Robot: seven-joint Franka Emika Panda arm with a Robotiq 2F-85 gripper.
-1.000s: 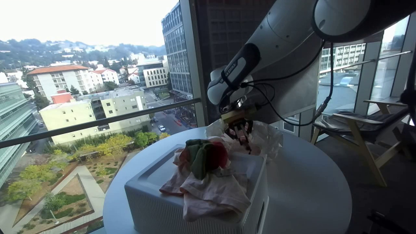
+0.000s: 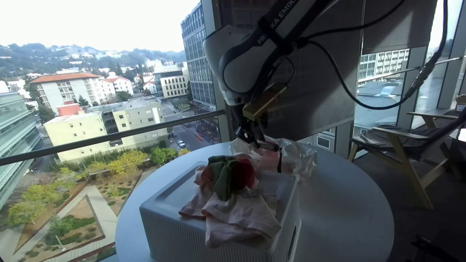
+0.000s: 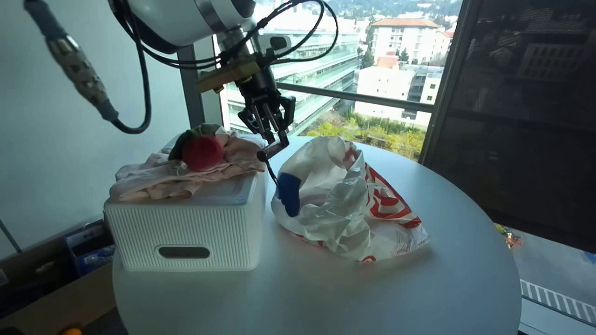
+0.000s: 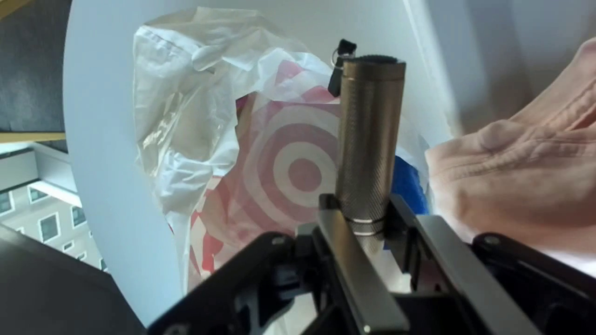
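My gripper is shut on a dark metal cylinder point(image 4: 369, 128) with a knurled side, like a small flashlight. It is gripped near one end. A black strap point(image 4: 338, 70) shows by the cylinder's far end in the wrist view. In the second exterior view the cylinder point(image 3: 274, 150) hangs tilted above the table, between the white box and the plastic bag, with a thin dark cord running down from it toward a blue thing point(image 3: 288, 193). Whether cord and blue thing are joined I cannot tell. The crumpled white bag point(image 3: 341, 195) with red print lies beneath and beside my gripper.
An upturned white ribbed box point(image 3: 184, 231) stands beside the bag. On it lie a pale pink cloth point(image 2: 240, 216), a red round thing point(image 3: 202, 153) and a green cloth-like thing point(image 2: 223, 177). The front of the round table point(image 3: 335, 296) is bare.
The arm has risen and shifted its pose; my gripper has come up from low over the bag and now shows the cylinder clear of it. Box, cloth and red thing have not moved.
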